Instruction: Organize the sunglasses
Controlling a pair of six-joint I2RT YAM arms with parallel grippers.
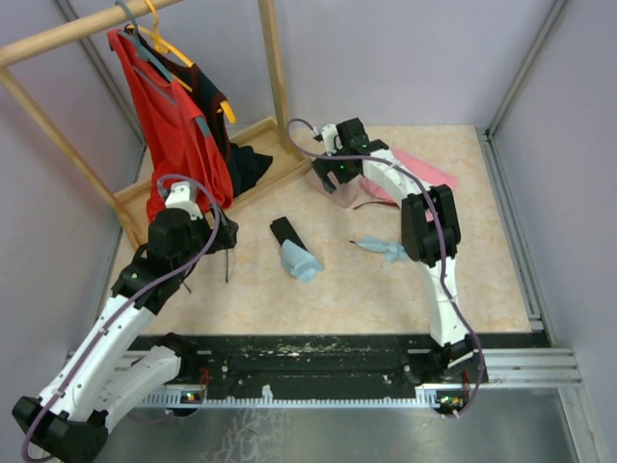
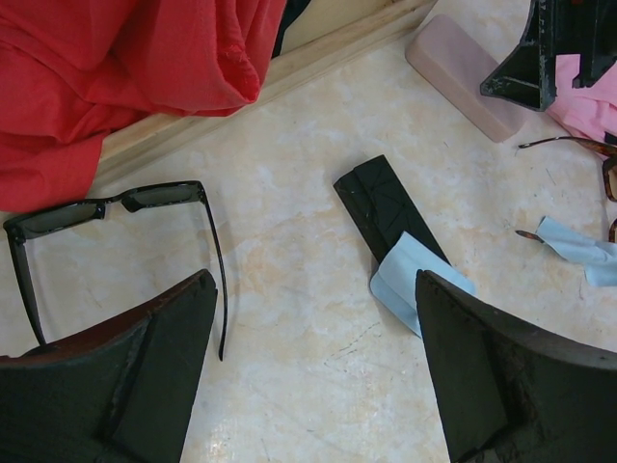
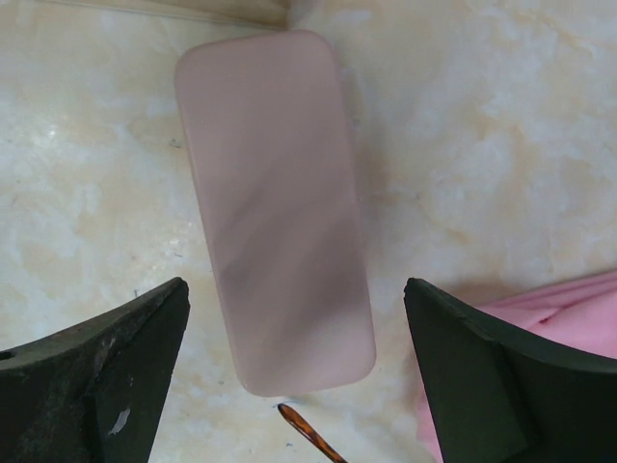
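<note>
Black sunglasses (image 2: 154, 198) lie unfolded at left under my open left gripper. A black case (image 2: 376, 203) with a blue cloth (image 2: 415, 280) on it lies mid-table. My open right gripper hovers over a pink rectangular case (image 3: 270, 203), nothing between its fingers. Tortoiseshell glasses (image 2: 607, 174) lie to the right, beside another blue cloth (image 2: 578, 251); a pink cloth (image 3: 540, 323) lies next to the pink case.
A wooden rack with a tray (image 1: 265, 145) stands at back left, hung with red and dark garments (image 1: 159, 116). The front middle of the table is clear.
</note>
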